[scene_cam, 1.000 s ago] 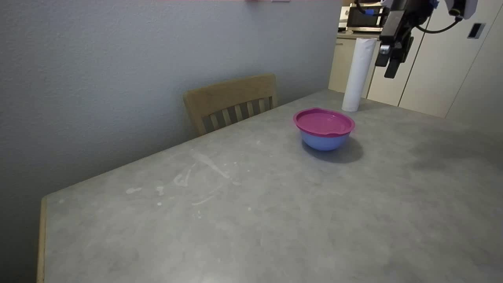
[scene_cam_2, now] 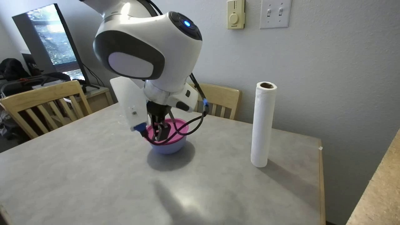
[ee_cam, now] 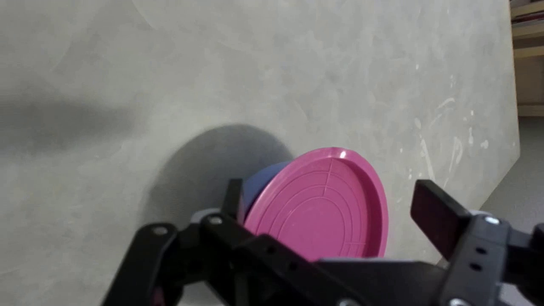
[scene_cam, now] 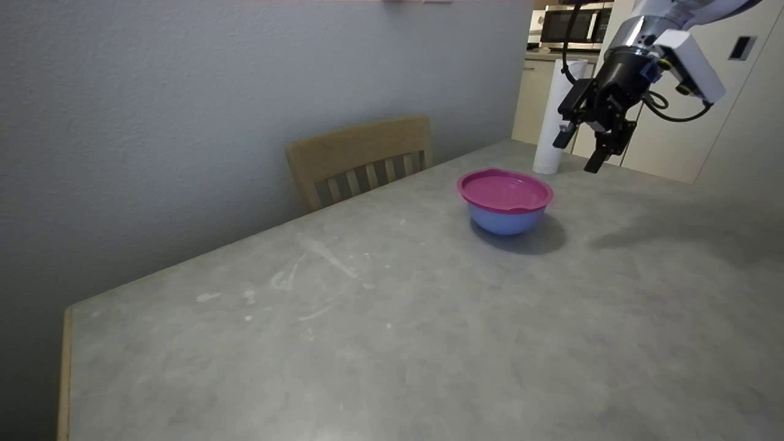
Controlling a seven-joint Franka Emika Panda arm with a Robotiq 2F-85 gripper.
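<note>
On the grey table stands a blue bowl (scene_cam: 505, 222) with a pink lid (scene_cam: 505, 190) covering its top. My gripper (scene_cam: 573, 155) hangs in the air to the right of the bowl and higher than it, fingers angled down. In the wrist view the pink lid (ee_cam: 318, 214) shows beyond the widely parted fingers, with a strip of the blue bowl (ee_cam: 261, 183) at its left. Nothing sits between the fingertips. From exterior view 2, the arm covers part of the lid (scene_cam_2: 178, 125), while the blue bowl (scene_cam_2: 168, 147) shows below it.
A white paper roll (scene_cam_2: 263, 125) stands upright near the table's end, behind the bowl in exterior view 1. Wooden chairs (scene_cam: 360, 150) line the wall side. Most of the table (scene_cam: 411, 331) is bare, apart from whitish marks.
My gripper has come lower and slightly left, toward the bowl, and has turned so its fingers show spread apart. The lidded bowl and paper roll have stayed in place.
</note>
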